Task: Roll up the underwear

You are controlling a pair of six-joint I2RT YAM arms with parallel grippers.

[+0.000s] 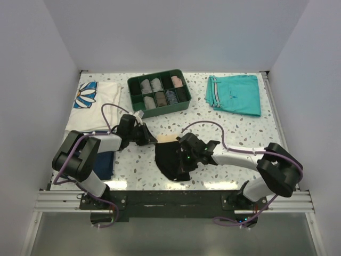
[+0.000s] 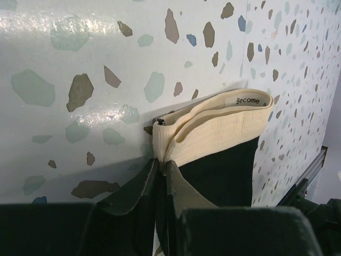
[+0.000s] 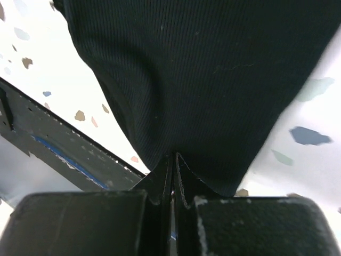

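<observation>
Black underwear [image 1: 169, 157] with a cream waistband [image 1: 168, 138] lies folded narrow on the speckled table, its waistband toward the back. In the left wrist view, my left gripper is shut on the near corner of the waistband [image 2: 224, 125], where the layers gape apart. My right gripper [image 1: 182, 169] is over the underwear's lower end. Seen from the right wrist, its fingertips [image 3: 178, 160] are shut against or just above the black cloth [image 3: 186, 106], near the rounded bottom edge; no cloth shows between them.
A green divided box [image 1: 151, 111] with rolled items stands behind. Folded teal cloth [image 1: 242, 95] lies at the back right, white cloth [image 1: 106, 101] and dark blue cloth [image 1: 105, 164] at the left. The table's front edge [image 3: 58, 136] is close to the underwear.
</observation>
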